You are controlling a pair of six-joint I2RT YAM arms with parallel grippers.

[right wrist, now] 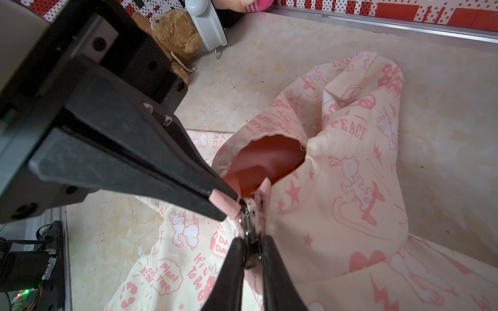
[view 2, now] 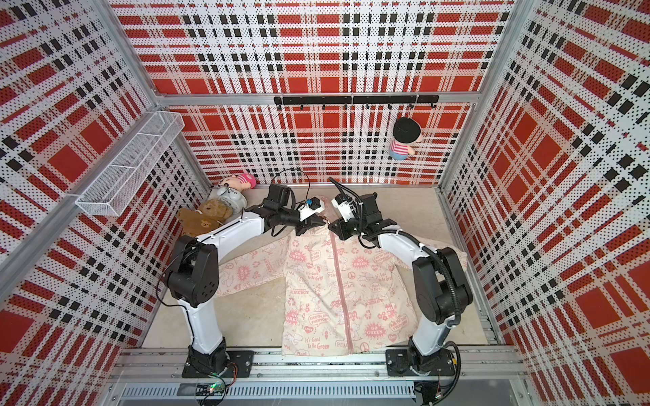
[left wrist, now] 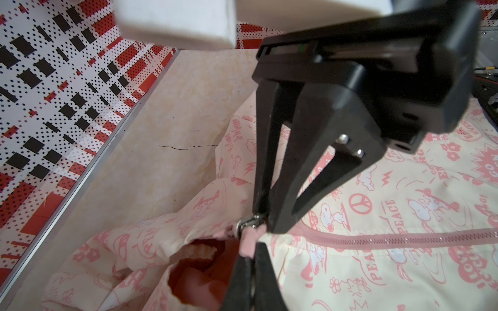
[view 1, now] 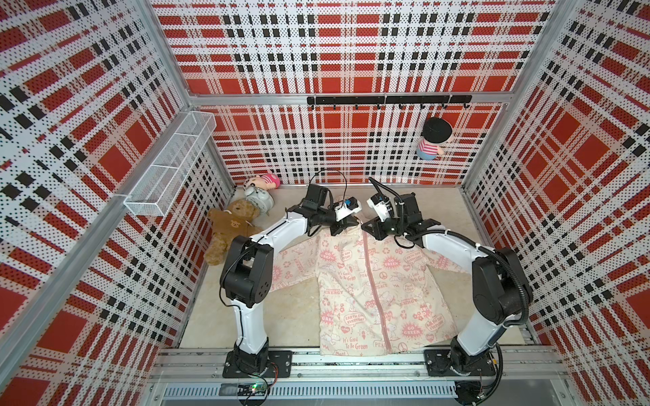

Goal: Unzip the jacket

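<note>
The cream, pink-printed jacket (view 1: 352, 297) lies front up, sleeves spread, its pink zipper (left wrist: 373, 239) running down the middle. At the collar both grippers meet. My left gripper (view 1: 340, 226) is shut on pink fabric beside the zipper top in the left wrist view. My right gripper (view 1: 371, 230) has its fingertips around the metal zipper slider (right wrist: 251, 223) and its pink tab in the right wrist view; whether they grip it firmly is hard to tell.
Plush toys (view 1: 230, 230) lie along the left side. A wire basket (view 1: 162, 176) hangs on the left wall, a doll (view 1: 430, 145) on the back wall. Bare table (view 1: 447, 203) shows behind the arms.
</note>
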